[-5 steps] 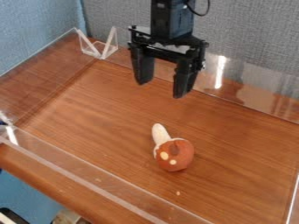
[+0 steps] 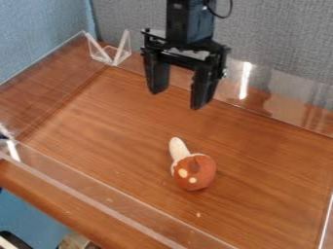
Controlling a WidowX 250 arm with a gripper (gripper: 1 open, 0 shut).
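My black gripper (image 2: pixel 180 86) hangs over the back middle of the wooden tray, its two fingers spread wide and open with nothing between them. Below it, toward the front, a toy mushroom with an orange-red spotted cap (image 2: pixel 194 171) and a pale stem lies on its side on the tray floor, the stem pointing toward the back left. The gripper is apart from it.
The wooden tray floor (image 2: pixel 104 136) is clear around the mushroom, bordered by transparent walls. A white wire-like piece (image 2: pixel 111 53) stands at the back left corner. Grey and pale blue padded walls surround the back and left.
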